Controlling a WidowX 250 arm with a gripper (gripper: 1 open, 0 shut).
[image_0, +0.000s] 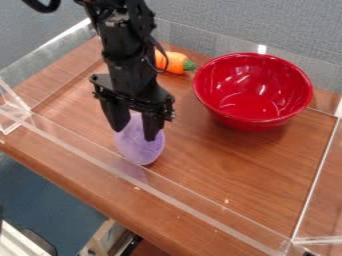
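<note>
My black gripper (134, 124) points down over a purple oval object (139, 148) on the wooden table, its fingers at the object's upper part. Whether the fingers are closed on it or apart around it I cannot tell.
A large red bowl (253, 92) stands at the back right. An orange carrot-like toy (173, 62) with a green top lies behind the arm. Clear plastic walls edge the wooden table (227, 170); the table's middle right is free.
</note>
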